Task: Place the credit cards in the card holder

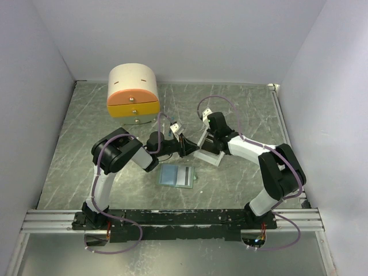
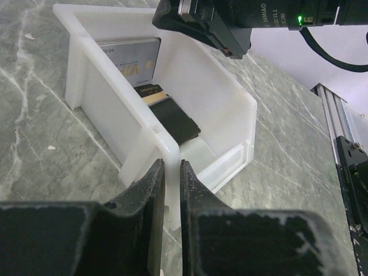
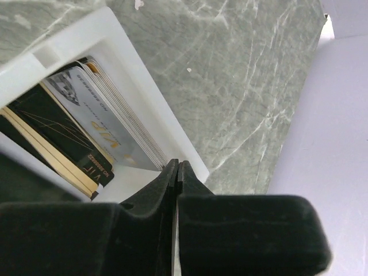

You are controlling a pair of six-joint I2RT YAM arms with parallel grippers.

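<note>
A white open tray (image 2: 233,102) holds the cards. Inside it, silver cards (image 2: 131,59) stand against one end and black cards (image 2: 172,119) lie lower beside them. My left gripper is shut on the tray's near corner wall. Over the tray is my right gripper, shut with nothing between its fingers, its tips close to the lower end of the silver cards (image 3: 103,118). A black card (image 3: 57,123) shows beside those. In the top view, a flat card holder (image 1: 176,187) with blue and pale panels lies in front of the left gripper.
A rounded cabinet (image 1: 133,86) with orange and yellow drawers stands at the back left. Marbled table surface is free at the back right and far left. The right forearm overhangs part of the tray.
</note>
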